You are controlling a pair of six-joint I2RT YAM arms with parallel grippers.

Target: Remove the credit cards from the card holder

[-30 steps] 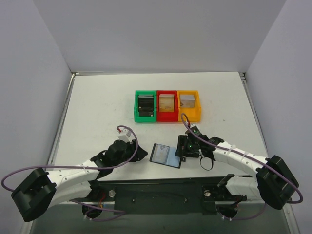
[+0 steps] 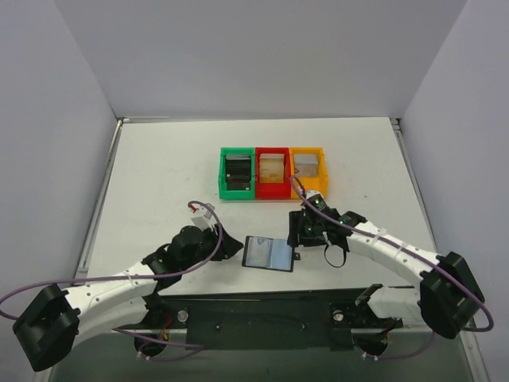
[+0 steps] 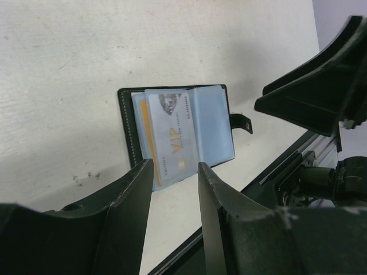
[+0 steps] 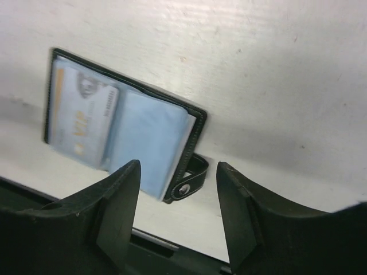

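The black card holder lies open on the table between my grippers, a white VIP card in its left half and a pale blue sleeve on the right, with a strap tab at the side. My left gripper hangs just left of the holder; in the left wrist view its fingertips are part open with nothing visible between them. My right gripper hovers at the holder's right side, fingers apart above the strap side, nothing between them.
Green, red and orange bins with stacked items stand behind the holder. The table is clear to either side. Its front edge lies just below the holder.
My right gripper and arm have shifted slightly, now a little higher over the holder's right side. The holder sits slightly straighter than a second ago. The left arm has barely moved.
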